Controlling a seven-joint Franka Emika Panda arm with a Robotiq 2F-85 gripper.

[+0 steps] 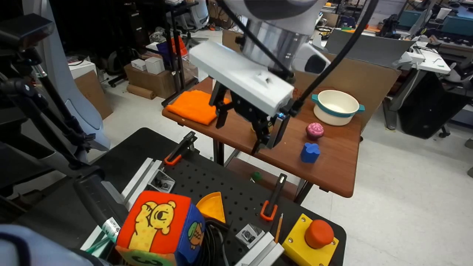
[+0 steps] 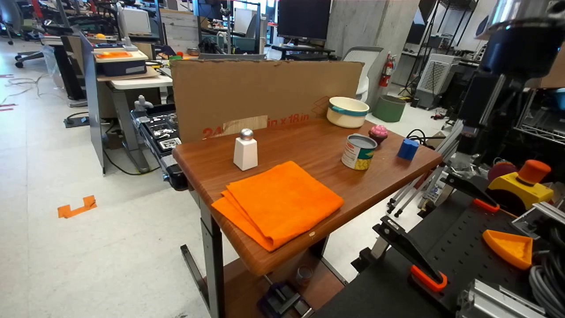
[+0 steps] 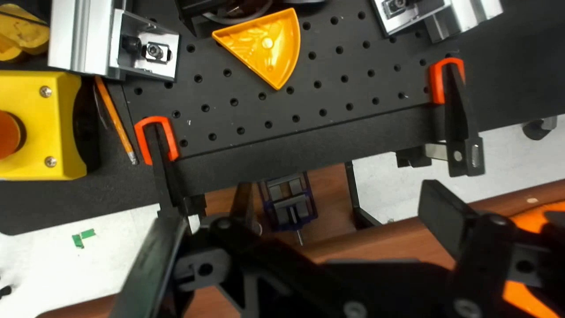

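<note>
My gripper hangs in the air near the front edge of the brown table, its fingers wide apart and pointing down. In the wrist view the two fingers stand far apart, nothing held between them. On the table lie a folded orange cloth, a white shaker with a silver top, an upright food can, a pink cupcake, a blue block and a cream pot with teal handles. In exterior view 1 the gripper hides most of the can and the shaker.
A black perforated bench fronts the table, with orange-tipped clamps on its edge. On it sit a yellow wedge tray, a soft picture cube and a red-button box. A cardboard panel backs the table.
</note>
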